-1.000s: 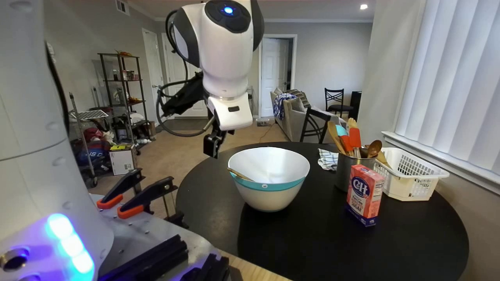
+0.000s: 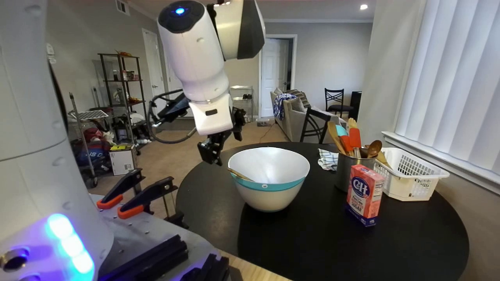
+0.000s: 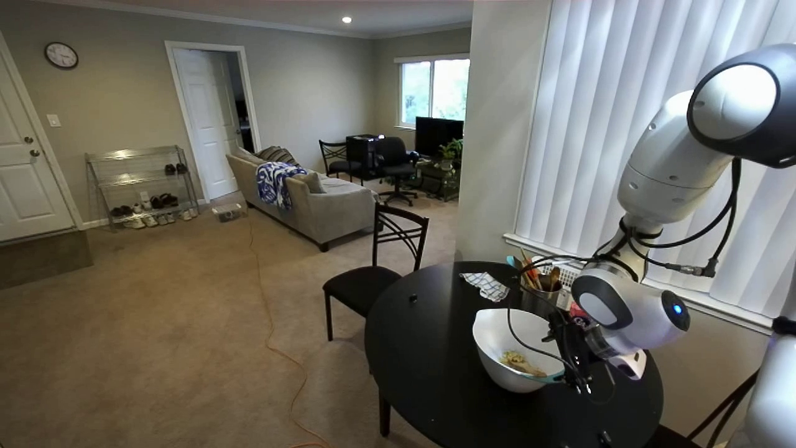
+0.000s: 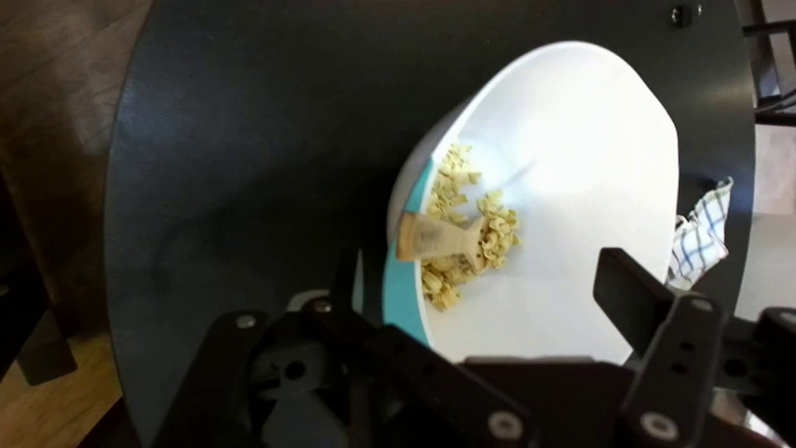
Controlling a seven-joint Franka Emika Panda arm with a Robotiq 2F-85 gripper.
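A white bowl with a turquoise band point(image 2: 270, 185) stands upright on the black round table. In the wrist view, curly yellow pasta-like pieces point(image 4: 498, 228) lie in the bowl point(image 4: 574, 149). A wooden utensil point(image 4: 436, 239) rests inside, its handle leaning over the rim on the turquoise side. My gripper is open, its two dark fingers wide apart and nothing held between them. From the first exterior view, the gripper point(image 2: 228, 150) hangs just above and left of the bowl's rim, near the utensil's handle point(image 2: 240, 175).
A pink sugar box point(image 2: 364, 194) and a metal utensil holder point(image 2: 347, 171) stand right of the bowl, before a white basket point(image 2: 412, 180). A checked cloth point(image 2: 328, 159) lies behind. Bare table surface point(image 2: 300, 243) spreads in front of the bowl.
My arm has shifted left in the first exterior view and tilted, bringing the gripper slightly lower and turning it so both fingers show. Bowl and utensil have stayed in place.
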